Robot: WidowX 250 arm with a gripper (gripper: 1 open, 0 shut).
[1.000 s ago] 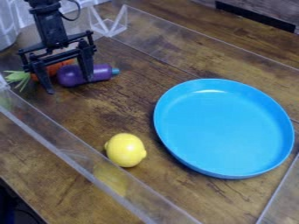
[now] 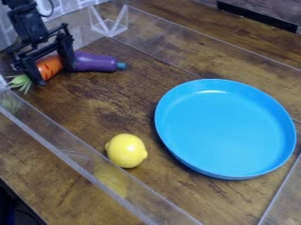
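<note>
The black gripper [image 2: 40,60] is at the upper left, open, its fingers over and around an orange carrot [image 2: 48,67] with green leaves [image 2: 20,84]. Just to the right of it a purple eggplant [image 2: 97,61] lies on the wooden surface. Whether the fingers touch the carrot cannot be told.
A large blue plate [image 2: 223,125] fills the right side. A yellow lemon [image 2: 126,150] lies at the lower middle. Clear plastic walls edge the area. The middle of the wood is bare.
The gripper has moved left, away from the eggplant and further over the carrot. The plate and lemon have stayed still.
</note>
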